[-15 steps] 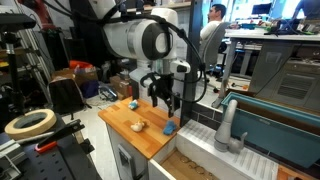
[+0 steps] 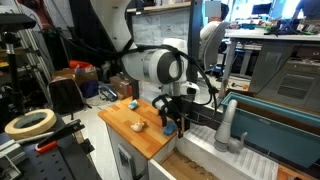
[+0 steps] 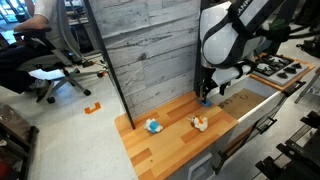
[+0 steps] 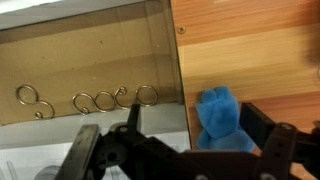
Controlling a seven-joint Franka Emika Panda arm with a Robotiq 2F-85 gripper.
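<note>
A soft-looking blue object (image 4: pixel 222 122) lies on the wooden top, right beside the open drawer. In the wrist view it sits between the fingers' span, nearer the right finger (image 4: pixel 258 125). My gripper is open, its span crossing the drawer's edge, and holds nothing. From the side, the gripper (image 2: pixel 183 124) hangs low over the blue object (image 2: pixel 168 128), partly covering it; whether they touch I cannot tell. A small tan and white object (image 3: pixel 198 123) and a blue and white one (image 3: pixel 152 126) rest farther along the wood.
The open drawer (image 2: pixel 190 170) holds several curly wire pieces (image 4: pixel 98 101) on its floor. A grey tap (image 2: pixel 227 124) stands beyond it, close to a blue-green bin (image 2: pixel 265 130). Bare wood (image 3: pixel 168 150) surrounds the small objects.
My arm has come down and to the right, bringing the gripper from above the wooden top to low beside the blue object. The small objects look unmoved.
</note>
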